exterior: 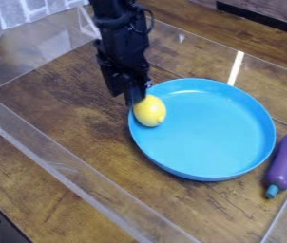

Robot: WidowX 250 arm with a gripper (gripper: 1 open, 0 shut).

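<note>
The black gripper (136,95) reaches down from the top to the left rim of a round blue plate (207,135). A yellow, rounded object (150,112) sits at that rim, right below the gripper's fingertips. The gripper looks shut at the yellow object, though its fingertips are partly hidden and hard to make out.
A purple bottle-like object (284,161) lies right of the plate on the wooden table (64,142). Clear plastic walls run along the left and lower edges. The table's left part is bare.
</note>
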